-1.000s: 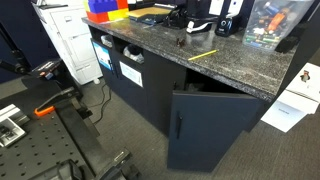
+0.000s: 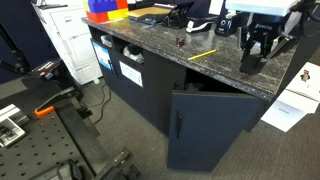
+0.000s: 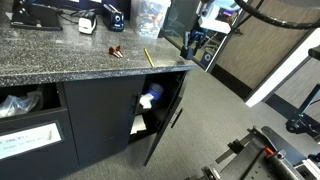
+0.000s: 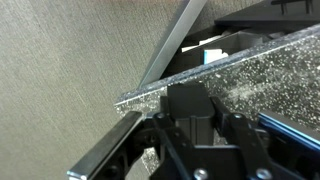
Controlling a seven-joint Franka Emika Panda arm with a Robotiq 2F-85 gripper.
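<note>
In the wrist view, a small black block-like object (image 4: pixel 190 99) sits at the middle of my gripper, which is shut on it; what it is exactly I cannot tell. Exterior view 1 has the gripper (image 2: pixel 250 62) low over the right end of the speckled dark countertop (image 2: pixel 235 70), near its front edge. From the other side, the gripper (image 3: pixel 188 48) appears at the counter's right end. Whether the held object touches the counter cannot be made out.
Below the counter, a dark cabinet door (image 2: pixel 205 132) stands open into the floor space. A yellow stick (image 2: pixel 202 54) lies on the counter. Behind the arm is a clear plastic bin (image 3: pixel 152 18). Floor (image 3: pixel 215 105) in front of the counter is open.
A second ago the arm was out of exterior view 1. It entered at the upper right and has come down over the counter's right end. The cabinet door has not moved.
</note>
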